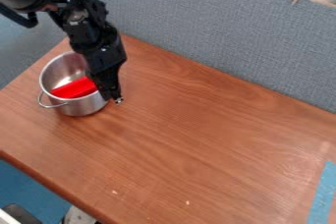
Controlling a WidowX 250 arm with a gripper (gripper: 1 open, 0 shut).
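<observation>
A steel pot (74, 103) with handles stands on the left part of the wooden table, a red object (74, 87) inside it. My black gripper (113, 97) is lowered at the pot's right rim, covering part of the rim and the right handle. Its fingertips look close together; whether anything is between them is hidden at this size.
The wooden table (217, 149) is clear to the right and front. A grey padded wall (230, 36) runs along the back, and a blue strip (320, 194) lies at the right edge.
</observation>
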